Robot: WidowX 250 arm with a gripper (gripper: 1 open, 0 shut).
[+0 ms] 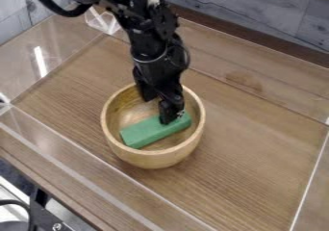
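A light wooden bowl (pixel 125 148) sits on the wooden table. Inside it lies a green block (pixel 148 134), angled across the bottom. My black gripper (pixel 161 108) reaches down into the bowl at its back half, just above and beside the block's upper side. It is open; whether its fingertips touch the block is hard to tell.
Bare table (pixel 257 148) spreads to the right and to the left of the bowl. A grey wall runs along the back. A cable lies at the lower-left edge.
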